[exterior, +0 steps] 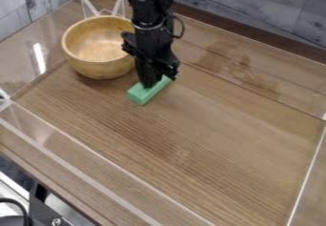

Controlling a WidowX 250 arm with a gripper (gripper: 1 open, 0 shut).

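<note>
A green block (149, 92) lies flat on the wooden table, right of a tan bowl (95, 41). My black gripper (136, 77) reaches down from the top of the view to just over the block's upper end, hiding part of it. Its fingers look close together; I see nothing between them.
The bare tabletop (204, 154) is clear to the right and in front. A wall runs along the back at the upper right. Dark cables lie at the lower left, off the table's edge.
</note>
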